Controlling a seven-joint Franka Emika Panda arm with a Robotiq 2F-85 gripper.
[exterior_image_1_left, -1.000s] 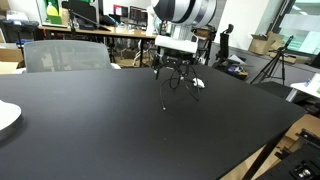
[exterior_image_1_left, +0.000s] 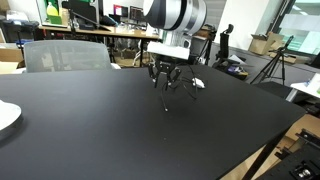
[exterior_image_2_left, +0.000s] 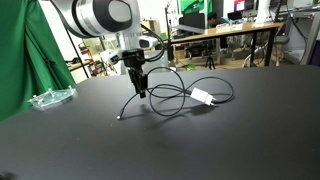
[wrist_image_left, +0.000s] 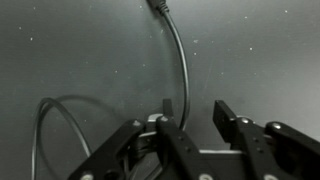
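A thin black cable (exterior_image_2_left: 183, 92) lies in loose loops on the dark table, with a white plug or adapter (exterior_image_2_left: 203, 97) on it. In the wrist view, the cable (wrist_image_left: 183, 62) runs down from a dark connector end (wrist_image_left: 158, 5) and passes into the gap of my gripper, close to the left finger. A clear gap shows between the two fingertips, so the fingers are partly open and not closed on the cable. From outside, the gripper (exterior_image_2_left: 140, 91) points down, low over the near part of the loops. Its exact height above the table is hard to tell.
A white round dish (exterior_image_1_left: 8, 115) sits at the table's left edge. A clear plastic tray lies at the table's left edge in the second exterior view. Much of the dark table (exterior_image_1_left: 90, 120) is bare. Chairs stand beyond it.
Compared with a second ago, my gripper is lower toward the table and slightly further left in the first exterior view. The cable's near end appears to lie where it was.
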